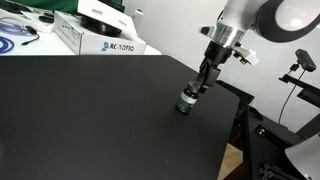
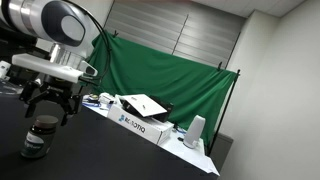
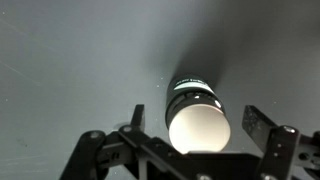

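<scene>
A small dark bottle with a green label (image 1: 186,102) stands upright on the black table. Its pale round lid (image 3: 199,128) faces the camera in the wrist view, between the fingers and apart from both. My gripper (image 1: 205,80) is open, its fingers lowered to about the height of the bottle's top. In exterior view 2 the bottle (image 2: 38,140) is at the lower left, with the fingers reaching down around its upper part. Neither finger visibly presses on it.
A white Robotiq box (image 1: 98,38) with a device on top stands at the table's far edge. Blue cables (image 1: 14,32) lie at the back left. Most of the dark tabletop (image 1: 80,115) left of the bottle is bare.
</scene>
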